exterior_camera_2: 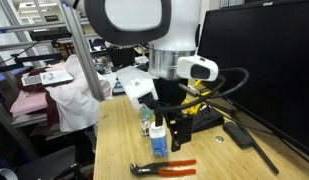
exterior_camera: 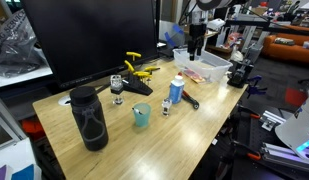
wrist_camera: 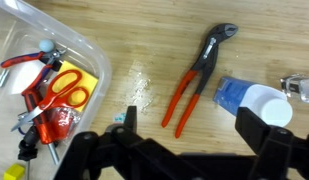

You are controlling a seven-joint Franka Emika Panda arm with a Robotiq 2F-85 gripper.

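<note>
My gripper stands open above the table, its two black fingers (wrist_camera: 112,155) far apart and nothing between them. Below it on the wood lie pliers with red handles (wrist_camera: 199,80), their dark head pointing away from the fingers. A blue bottle with a white cap (wrist_camera: 244,95) is right of the pliers in the wrist view. To their left is a clear plastic bin (wrist_camera: 102,65) with red scissors (wrist_camera: 56,98) and other tools inside. In exterior view 1 the gripper (exterior_camera: 198,50) hangs over the bin's near side, higher than the pliers (exterior_camera: 191,102).
A teal cup (exterior_camera: 142,113), a small white-and-clear bottle (exterior_camera: 166,106) and a black cylinder (exterior_camera: 90,118) stand farther along the table. A large monitor (exterior_camera: 102,40) lines the back, with yellow T-handle hex keys (exterior_camera: 142,73) near it. The front middle of the table is bare.
</note>
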